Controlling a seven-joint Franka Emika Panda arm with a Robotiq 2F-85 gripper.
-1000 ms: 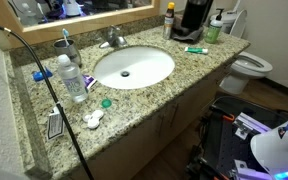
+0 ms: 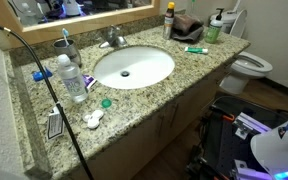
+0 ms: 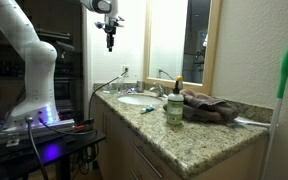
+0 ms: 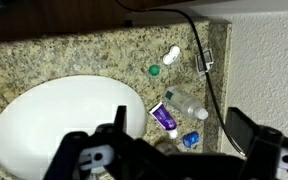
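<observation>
High above the counter, my gripper (image 3: 110, 40) hangs in exterior view 2, well clear of everything on it. Its dark fingers stand wide apart in the wrist view, and the open gripper has nothing between them. Below lie a clear bottle (image 4: 186, 103), a purple-and-white tube (image 4: 164, 119), a blue object (image 4: 190, 139), a green round piece (image 4: 154, 70) and a small white item (image 4: 174, 52). Exterior view 1 shows the bottle (image 2: 73, 80) upright left of the white sink (image 2: 134, 68). The gripper is out of that view.
A grey cup (image 2: 68, 50) stands behind the bottle, near the faucet (image 2: 114, 37). At the counter's far end are a dark towel (image 2: 191, 27), a green tube (image 2: 196, 50) and a green soap bottle (image 2: 214, 28). A black cable (image 4: 206, 62) crosses the wrist view.
One second ago a dark shape covered the towel at the top right of exterior view 1; it has gone from there. The counter objects have stayed in place.
</observation>
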